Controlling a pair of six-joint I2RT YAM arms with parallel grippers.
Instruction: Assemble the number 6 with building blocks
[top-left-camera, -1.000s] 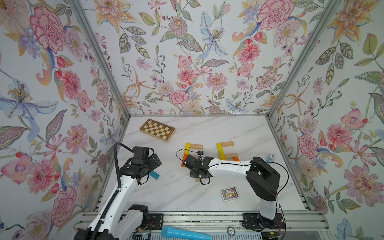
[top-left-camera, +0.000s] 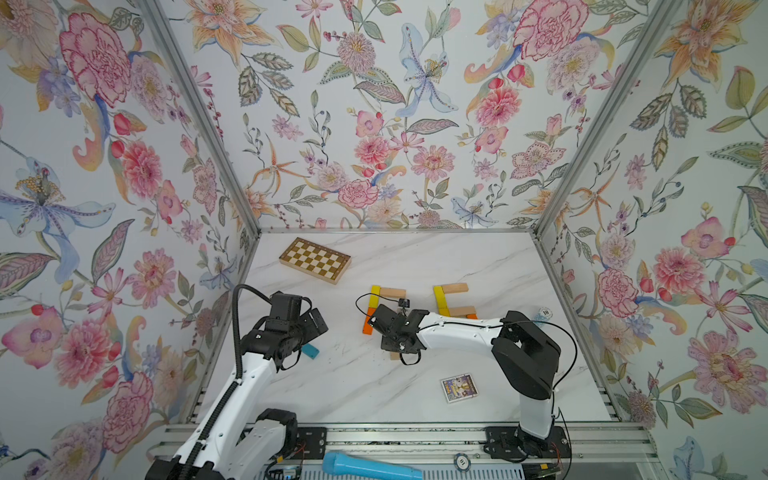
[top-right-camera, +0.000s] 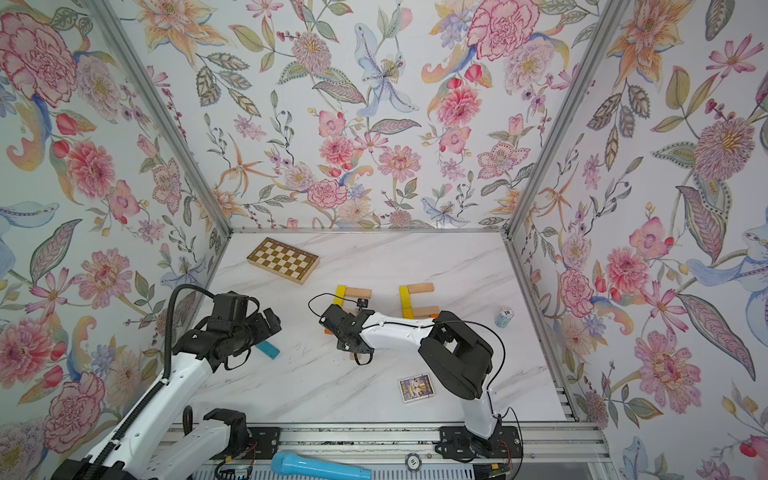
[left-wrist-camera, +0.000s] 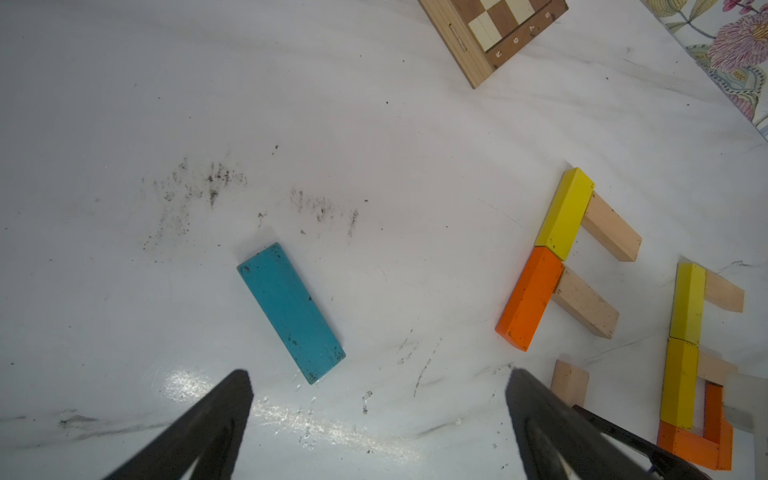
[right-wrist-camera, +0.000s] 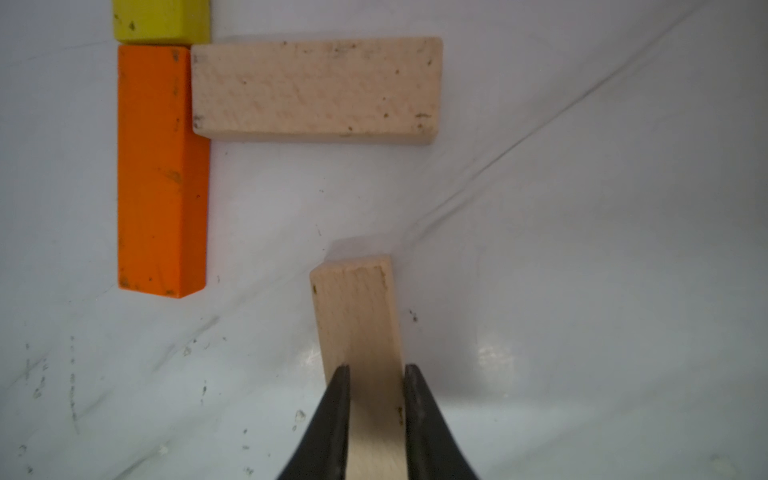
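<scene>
In the right wrist view my right gripper is shut on a plain wooden block (right-wrist-camera: 358, 320), low near the table. Ahead of it, an orange block (right-wrist-camera: 152, 168) runs lengthwise with a yellow block (right-wrist-camera: 162, 17) at its end, and a plain block (right-wrist-camera: 320, 88) juts right from their joint. A second plain block (left-wrist-camera: 612, 226) touches the yellow one's far end. My left gripper is open and empty, above the table near a loose blue block (left-wrist-camera: 292, 312).
A finished-looking 6 of yellow, orange and plain blocks (left-wrist-camera: 681, 384) lies to the right. A chessboard (top-left-camera: 315, 259) sits back left, a card box (top-left-camera: 459, 388) near the front, a small can (top-right-camera: 504, 317) at the right. The table's left middle is mostly clear.
My left arm has shifted slightly right.
</scene>
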